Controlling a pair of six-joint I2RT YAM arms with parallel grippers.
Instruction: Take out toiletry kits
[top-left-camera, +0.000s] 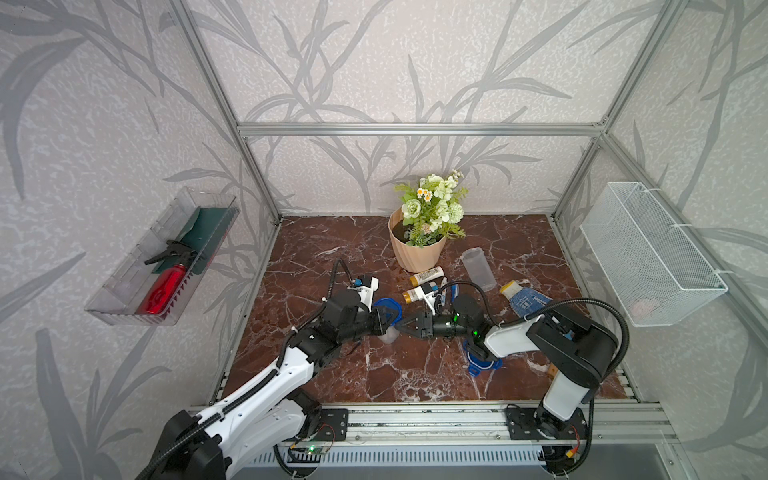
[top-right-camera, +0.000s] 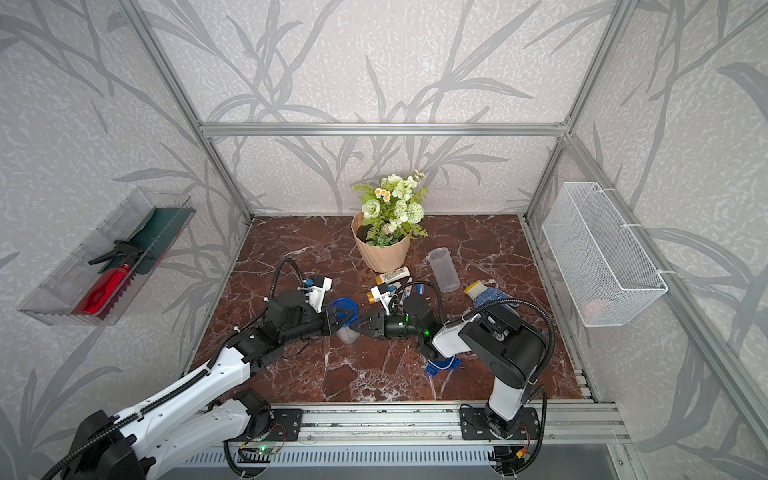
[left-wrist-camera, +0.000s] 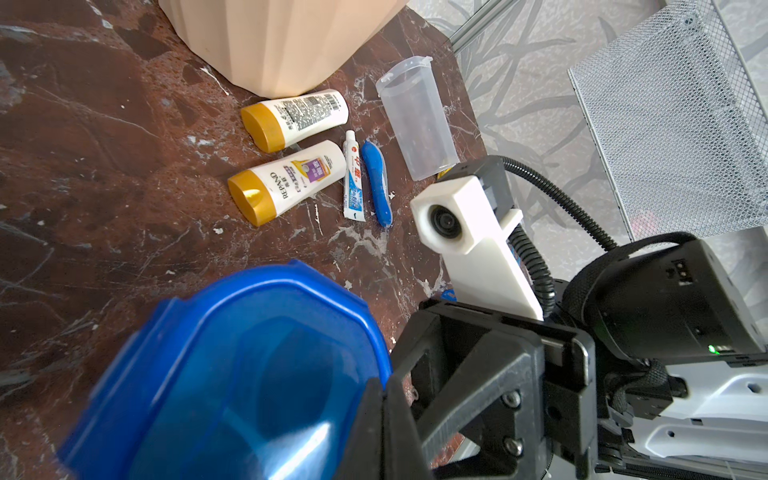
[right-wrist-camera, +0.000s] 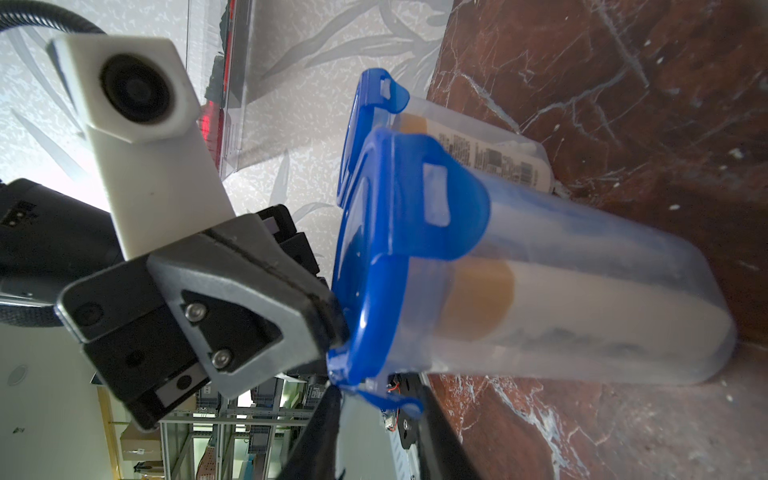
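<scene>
A clear case with a blue lid stands on the table, a gold-capped bottle inside it. Behind it in the right wrist view shows a second blue clasp with a clear body and labelled bottle. From the left wrist, the blue lid fills the lower left. My left gripper is shut at the lid's edge; nothing clear shows between its fingers. My right gripper is part open, its blurred fingers either side of a blue tab at the lid's near edge.
Two gold-capped bottles, a toothpaste tube, a blue item and an empty clear cup lie beyond, near the flower pot. A blue cloth item lies right. A white wire basket hangs at right.
</scene>
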